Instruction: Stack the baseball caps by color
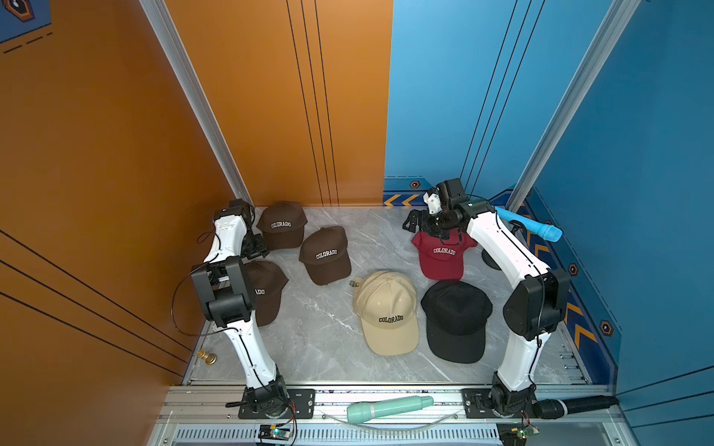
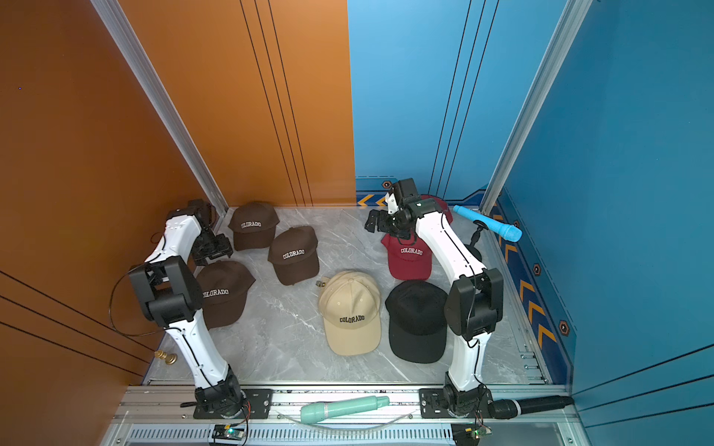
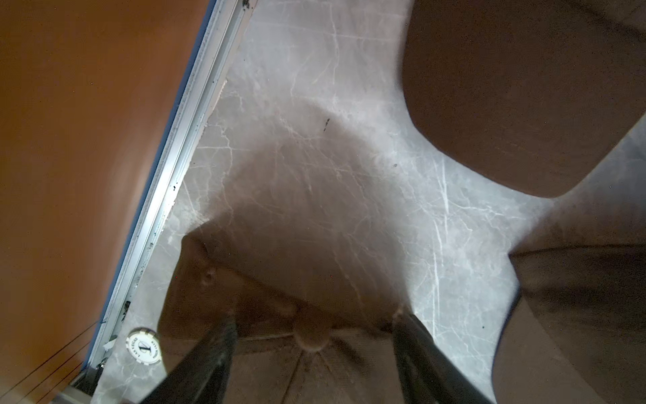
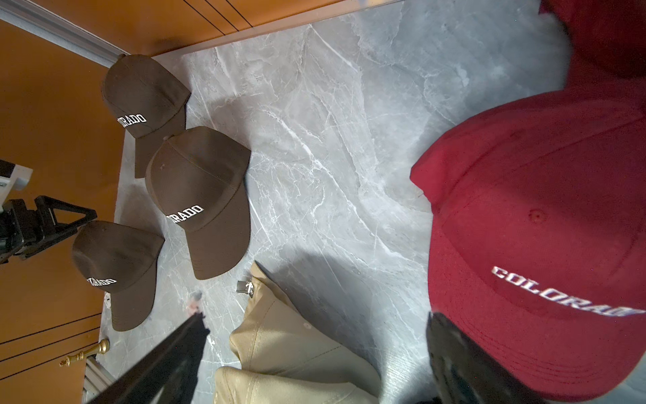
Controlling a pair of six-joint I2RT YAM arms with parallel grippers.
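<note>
Three brown caps lie on the left: at the back, middle and left front. My left gripper hangs over the left-front cap's crown, fingers apart, nothing visibly held; its wrist view shows that crown between them. My right gripper is open and empty above the red cap, with another red cap behind it, partly hidden. A tan cap and a black cap lie at the front, centre and right.
The grey table has bare room at front left and back centre. A blue tube on a dark stand is at the back right. Walls and metal rails border the table closely.
</note>
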